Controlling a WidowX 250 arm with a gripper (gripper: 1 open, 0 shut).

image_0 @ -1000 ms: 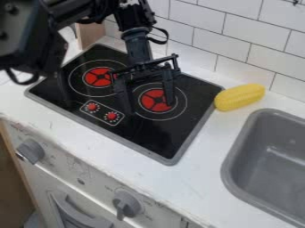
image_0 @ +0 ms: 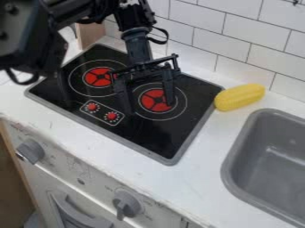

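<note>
My black gripper [image_0: 146, 93] hangs over the black cooktop [image_0: 185, 134], its two fingers pointing down, spread apart with nothing seen between them. It is near the right red burner ring and the small control panel. A yellow corn-like object [image_0: 240, 96] lies on the white counter to the right of the cooktop, apart from the gripper.
A grey sink [image_0: 238, 169] takes up the right front of the counter. A white tiled wall [image_0: 226, 44] runs along the back. Stove knobs [image_0: 127, 203] and a handle are on the front face below. The counter strip between cooktop and sink is clear.
</note>
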